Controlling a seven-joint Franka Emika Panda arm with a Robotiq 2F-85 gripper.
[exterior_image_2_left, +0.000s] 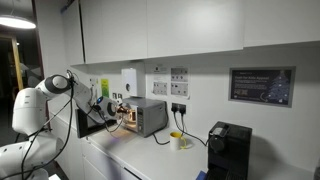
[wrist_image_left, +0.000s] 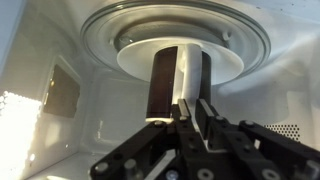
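Note:
In the wrist view a dark brown cup-like object (wrist_image_left: 163, 85) stands on a white plate (wrist_image_left: 138, 62). The plate rests on a round glass turntable (wrist_image_left: 100, 35) inside a pale-walled oven cavity. Down the front of the dark object runs a pale strip (wrist_image_left: 188, 72), perhaps its handle. My gripper reaches in from below, fingertips slightly apart at the lower end of that strip. Whether they touch or grip it cannot be made out. From outside, the arm (exterior_image_2_left: 88, 98) extends to the open front of the microwave (exterior_image_2_left: 152, 115); the gripper is too small to read there.
Cavity walls (wrist_image_left: 75, 130) stand close on both sides of the gripper. On the counter (exterior_image_2_left: 160, 155), a yellow-and-white mug (exterior_image_2_left: 178, 141) and a black coffee machine (exterior_image_2_left: 229, 148) stand to the right. Free counter lies between microwave and mug. Cupboards (exterior_image_2_left: 195, 25) hang above.

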